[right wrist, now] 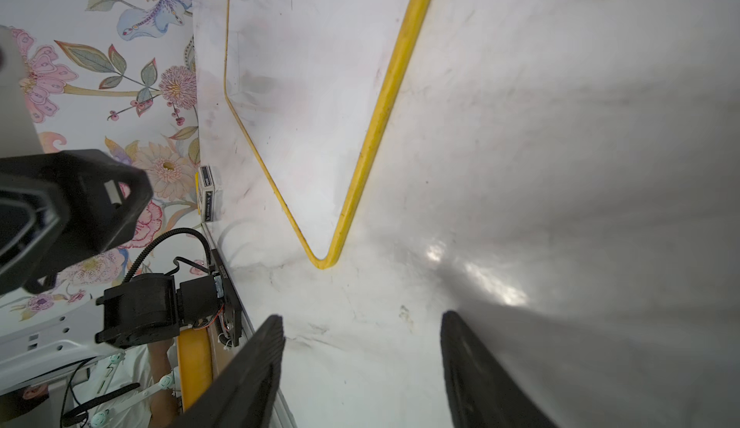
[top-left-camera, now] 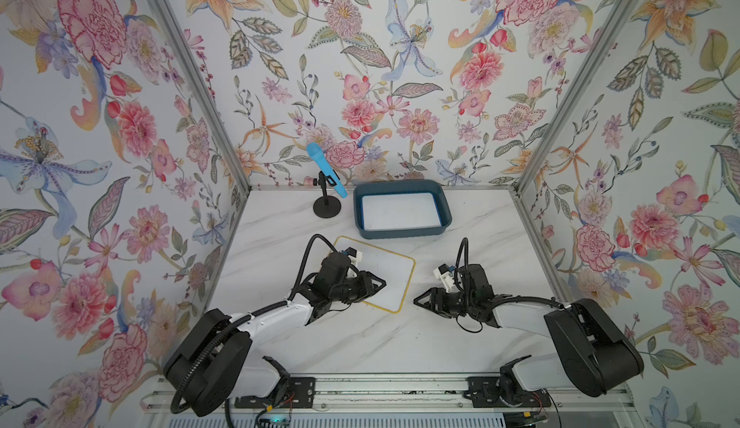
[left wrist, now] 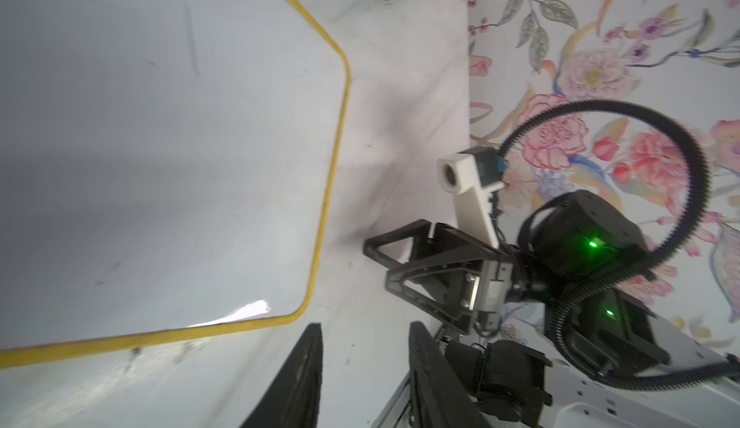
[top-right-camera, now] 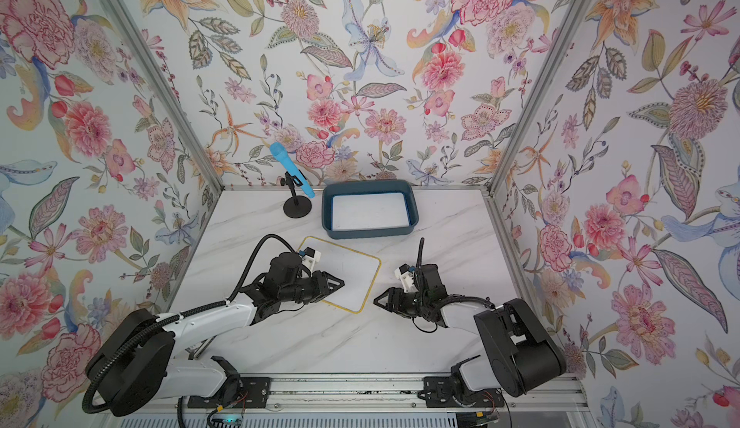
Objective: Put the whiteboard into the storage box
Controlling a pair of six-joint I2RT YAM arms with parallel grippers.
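The whiteboard (top-left-camera: 393,274) with its yellow rim lies flat on the marble table, in front of the dark blue storage box (top-left-camera: 401,234). My left gripper (top-left-camera: 367,284) hangs over the board; in the left wrist view its fingertips (left wrist: 312,351) are a short way apart with nothing between them. My right gripper (top-left-camera: 428,301) is low over the table beside the board's right edge, its fingers parted and empty in the right wrist view, with the board's yellow edge (right wrist: 370,143) ahead of them.
A black stand (top-left-camera: 327,206) holding a blue microphone (top-left-camera: 323,162) is left of the box. The table's right side is clear; floral walls enclose the back and sides.
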